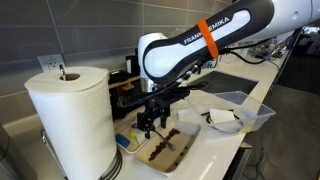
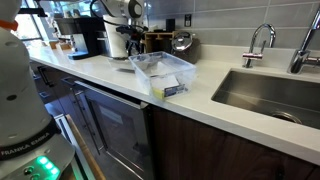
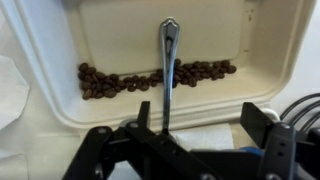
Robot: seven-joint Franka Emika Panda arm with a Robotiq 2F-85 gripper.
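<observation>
A metal utensil (image 3: 168, 65) lies across the rim of a light tray (image 3: 260, 95), its upper end over the tray floor. A band of coffee beans (image 3: 105, 82) runs across the tray beneath it. My gripper stands at the tray's near edge in the wrist view, its fingers spread wide on either side of the utensil and neither visibly touching it. In exterior view 1 the gripper (image 1: 153, 126) is over the tray's left part, with the utensil (image 1: 163, 140) slanting down into the tray. The utensil's lower end is hidden behind the gripper in the wrist view.
A large paper towel roll (image 1: 75, 120) stands left of the tray. A clear plastic bin (image 1: 245, 110) sits to the right. Behind the tray is a wall with dark items along it. The counter edge and a sink (image 2: 270, 100) show in exterior view 2.
</observation>
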